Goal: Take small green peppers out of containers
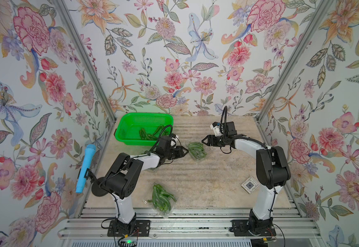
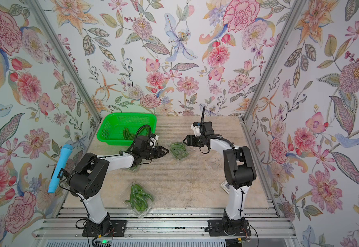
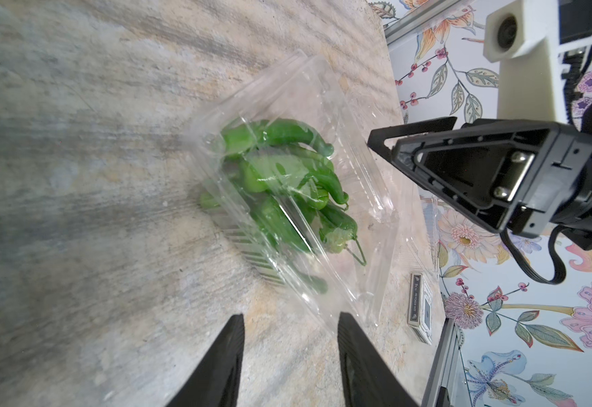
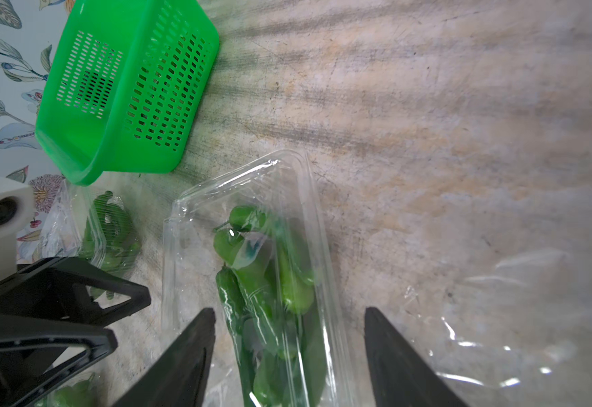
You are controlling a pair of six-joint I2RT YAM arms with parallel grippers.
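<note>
A clear plastic container of small green peppers lies on the table between the two arms; in the top left view its peppers show through the plastic. My left gripper is at its left side, fingers apart with nothing between them. From the right, my right gripper reaches toward the same container. Its fingers are wide open, and the container's peppers appear between and beyond them. Whether any fingertip touches the plastic is unclear.
A green basket with several peppers stands at the back left. Another pack of peppers lies at the front; one more is mostly under the left arm. A small white box lies at right. The centre front is clear.
</note>
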